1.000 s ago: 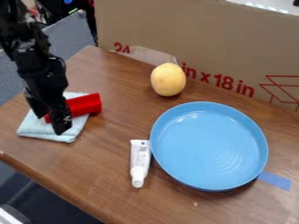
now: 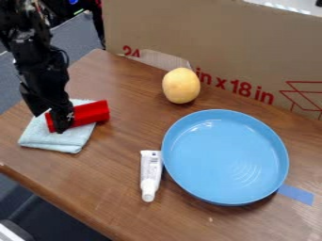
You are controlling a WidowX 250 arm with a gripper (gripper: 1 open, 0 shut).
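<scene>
On the left of the table a folded pale blue cloth (image 2: 51, 139) has a red cylinder (image 2: 90, 112) lying on it. My black gripper (image 2: 58, 120) reaches down over the cylinder's left end, open; its fingers are dark and partly overlap, so what lies between them is hard to make out.
A blue plate (image 2: 227, 157) fills the right of the table, with a white tube (image 2: 150, 172) beside it. A yellow round object (image 2: 182, 86) sits near a cardboard box (image 2: 233, 42) at the back. The table's centre has the white tube on it.
My gripper has shifted slightly over the red cylinder and cloth, which look in the same place.
</scene>
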